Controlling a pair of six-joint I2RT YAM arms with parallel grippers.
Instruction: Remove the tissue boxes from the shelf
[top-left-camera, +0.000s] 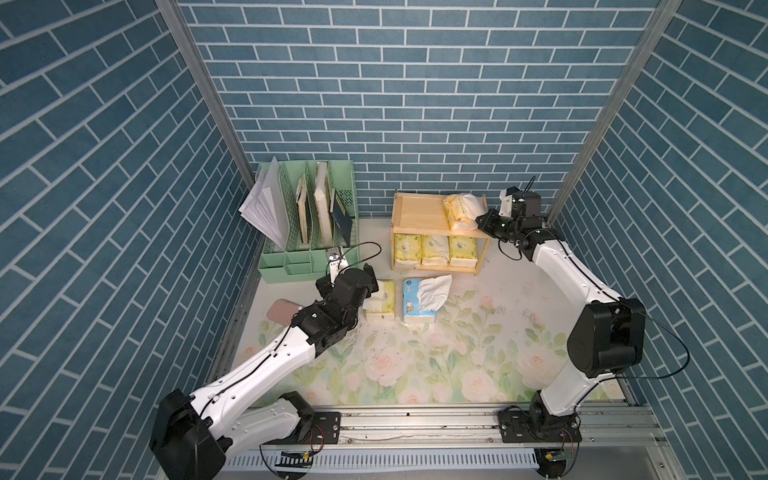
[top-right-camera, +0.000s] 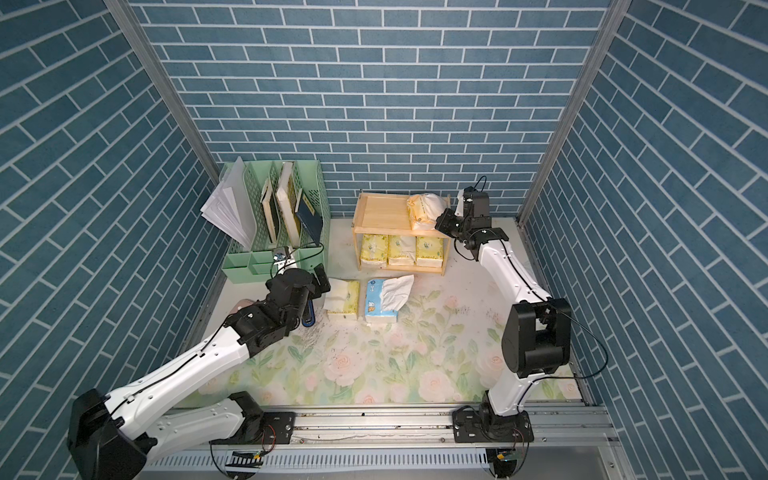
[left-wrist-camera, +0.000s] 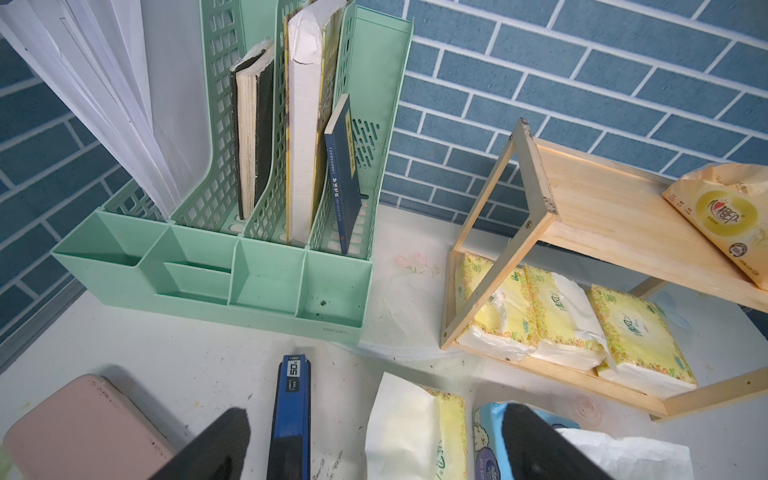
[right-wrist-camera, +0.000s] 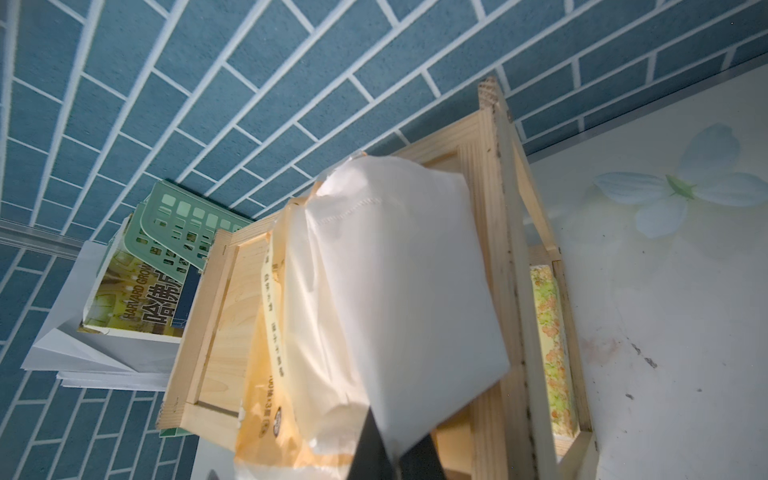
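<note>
The small wooden shelf (top-left-camera: 418, 211) stands against the back wall. On its top board, at the right, sits an orange tissue pack (right-wrist-camera: 260, 392) with a large white tissue (right-wrist-camera: 408, 280) sticking out. My right gripper is shut on that tissue's lower end, fingertips close together. The pack rests tilted on the board. Three yellow tissue packs (left-wrist-camera: 552, 312) line the lower level. On the table ahead of my left gripper lie a yellow pack (top-left-camera: 384, 296) and a blue pack (top-left-camera: 417, 300). My left gripper's fingers are wide apart and empty.
A green organizer (left-wrist-camera: 216, 268) with books and papers fills the back left. A blue stapler (left-wrist-camera: 289, 416) and a pink case (left-wrist-camera: 88, 432) lie before it. The flowered table (top-left-camera: 480, 352) is clear at the front and right.
</note>
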